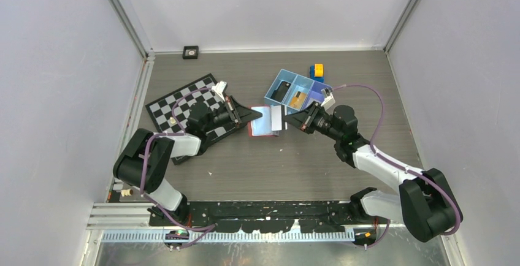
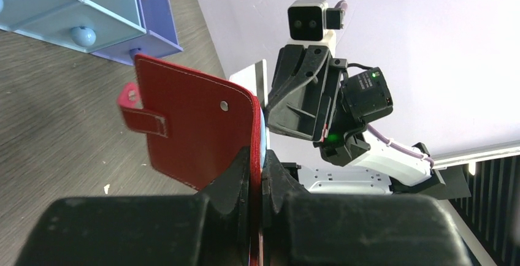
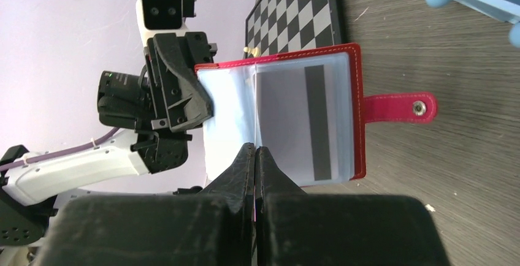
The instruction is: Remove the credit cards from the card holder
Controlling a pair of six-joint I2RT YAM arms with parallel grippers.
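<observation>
The red card holder (image 2: 196,119) hangs open above the table, with my left gripper shut on its edge. Its strap (image 3: 398,108) with a metal snap juts out freely. A white card with a dark stripe (image 3: 288,125) shows behind the clear sleeve. My right gripper (image 1: 286,119) is shut on another white card (image 1: 276,119), out to the right of the holder's clear pages in the top view. This card (image 2: 247,79) stands beside the sleeve in the left wrist view. In the right wrist view it is nearly edge-on at my right fingertips (image 3: 250,155).
Behind the holder stands a blue and purple divided box (image 1: 294,82) containing small items. A checkered board (image 1: 178,103) lies under the left arm. A blue and yellow block (image 1: 317,72) sits at the back. The front middle of the table is clear.
</observation>
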